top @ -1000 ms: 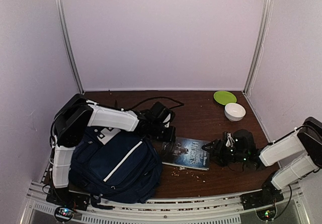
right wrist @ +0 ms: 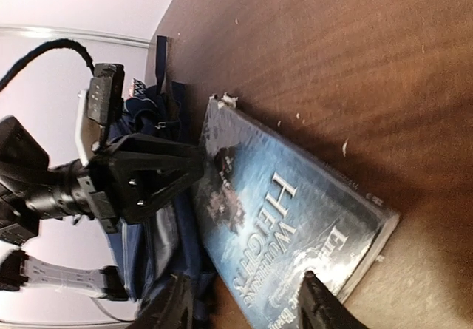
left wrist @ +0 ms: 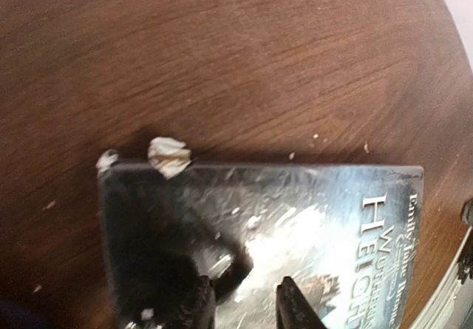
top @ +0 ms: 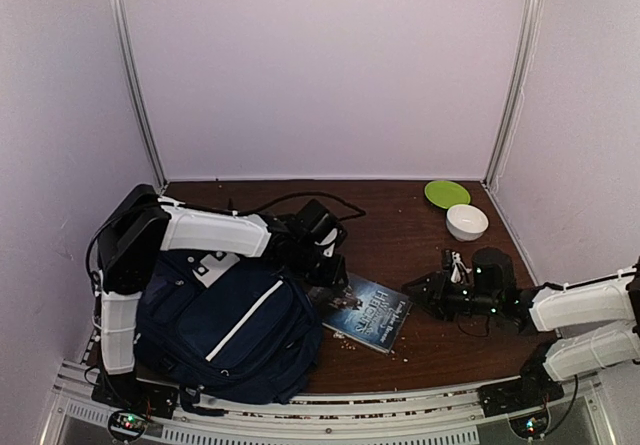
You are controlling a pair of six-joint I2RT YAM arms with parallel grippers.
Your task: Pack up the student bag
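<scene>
The Wuthering Heights book [top: 368, 315] [left wrist: 273, 233] [right wrist: 288, 225] lies flat on the wooden table, just right of the navy backpack [top: 220, 335]. My left gripper [top: 332, 273] hangs above the book's left part, its two fingertips apart with nothing seen between them. My right gripper [top: 420, 290] is beside the book's right end, fingertips apart, also with nothing seen between them. In the right wrist view the left gripper's black body appears above the book's far part.
A green plate [top: 447, 193] and a white bowl [top: 466, 222] stand at the back right. The middle back of the table is clear. Small pale scraps lie by the book's edge. White walls bound the table.
The book has turned slightly, its right end now lower toward the front. My right gripper has risen toward the back in the top view. My left arm has shifted slightly.
</scene>
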